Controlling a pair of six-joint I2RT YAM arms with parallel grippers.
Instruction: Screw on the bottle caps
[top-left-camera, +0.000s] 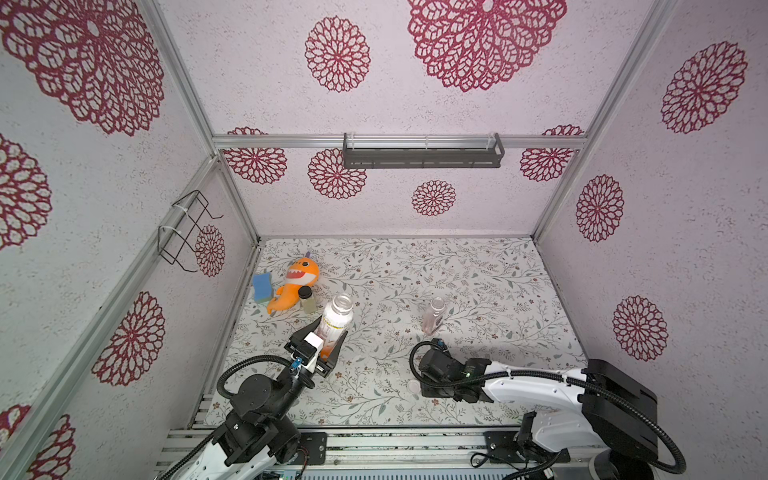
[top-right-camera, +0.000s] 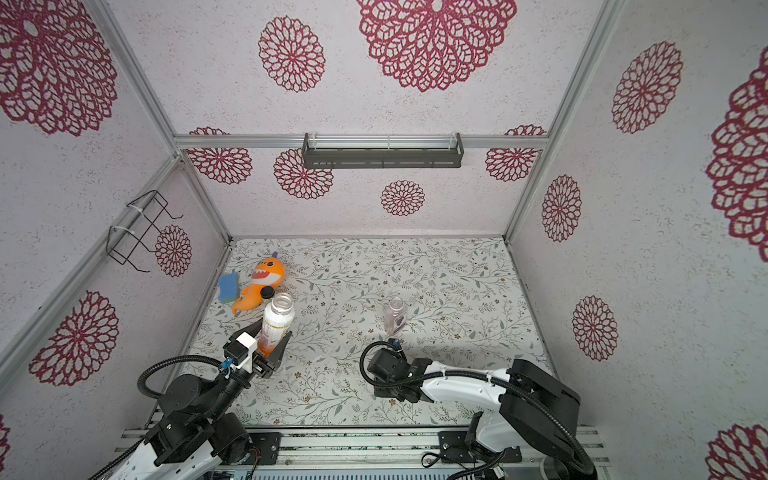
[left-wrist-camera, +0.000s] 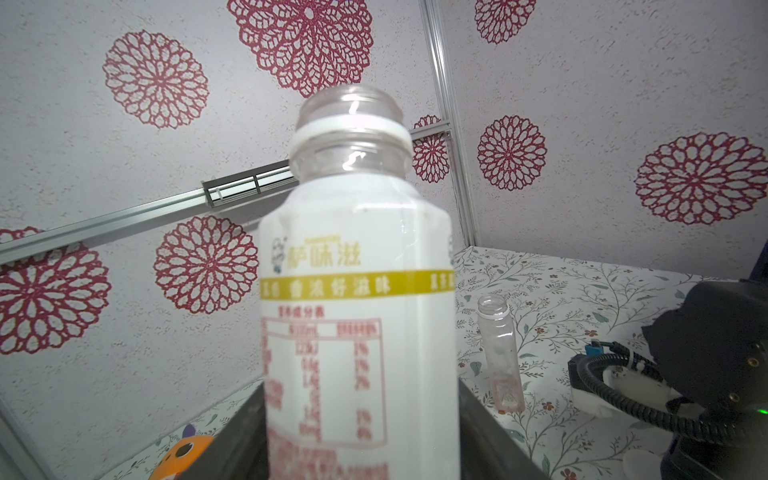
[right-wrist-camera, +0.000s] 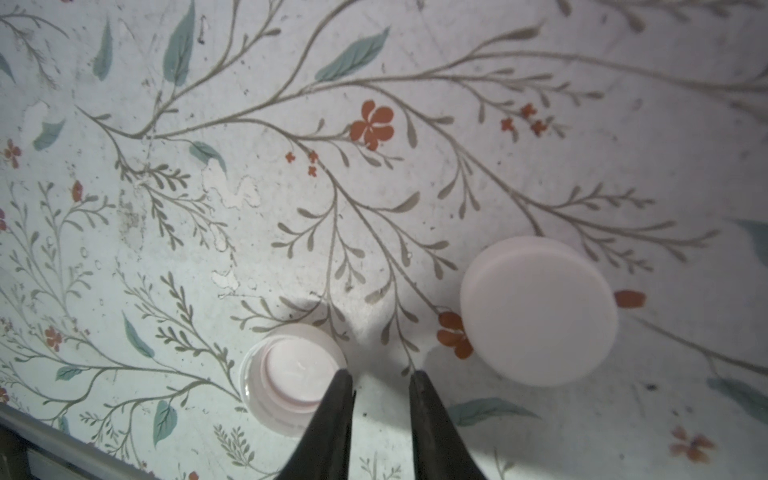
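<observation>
A white-labelled bottle with a bare clear neck stands capless in my left gripper, whose fingers press on both sides. Another bottle, clear and uncapped, stands on the table right of centre. Two white caps lie on the table in the right wrist view: one with its hollow side up, the other smooth side up. My right gripper points down above them with a small gap between its fingertips and nothing in it. The hollow cap is beside its left finger, the smooth cap to the right.
At the back left are an orange plush toy, a blue sponge and a small dark-lidded jar. The table's middle and back right are clear. A shelf hangs on the back wall.
</observation>
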